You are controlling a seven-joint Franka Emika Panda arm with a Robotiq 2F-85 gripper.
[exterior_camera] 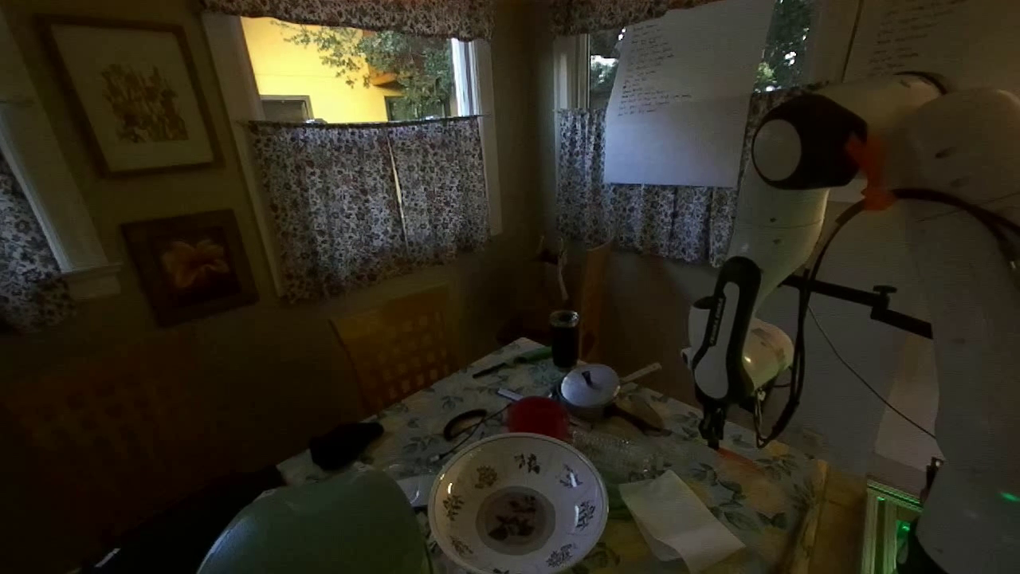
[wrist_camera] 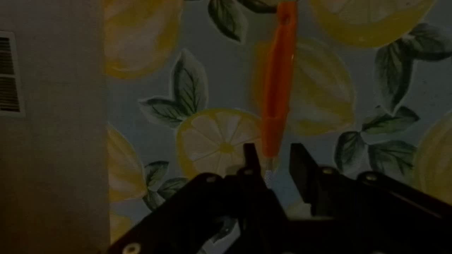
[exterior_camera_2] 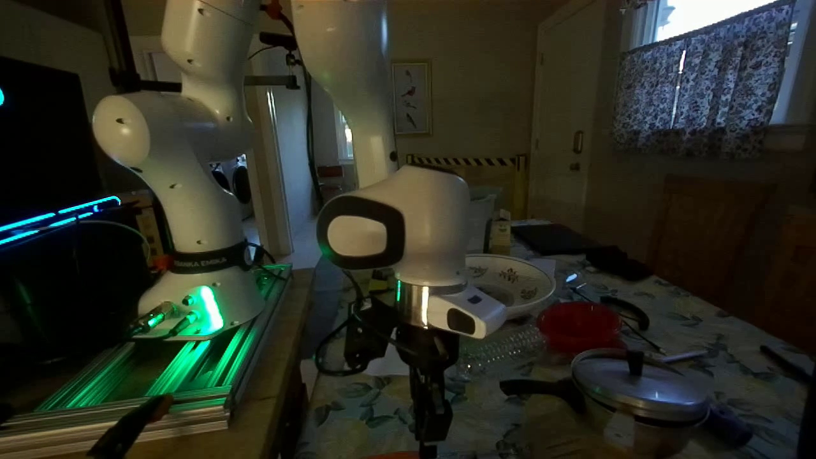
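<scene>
A slim tool with an orange handle (wrist_camera: pixel 277 84) and a thin pale shaft lies on the lemon-print tablecloth in the wrist view. My gripper is partly open just below the handle's end. In that view the shaft falls in the gap between the two dark fingers, neither of which visibly grips it. Its far tip is hidden or too dark to make out. From exterior view 1, the gripper (exterior_camera: pixel 713 442) points down low over the table's right side, with a faint orange streak beside it. How high the fingertips are above the cloth, I cannot tell.
A patterned bowl (exterior_camera: pixel 517 450), a red bowl (exterior_camera_2: pixel 579 325), a clear bottle (exterior_camera: pixel 617 454) and a lidded pot (exterior_camera_2: pixel 642 382) stand further in on the table. White paper (exterior_camera: pixel 676 521) lies nearby. The wooden edge (exterior_camera: pixel 813 507) borders the cloth on the right.
</scene>
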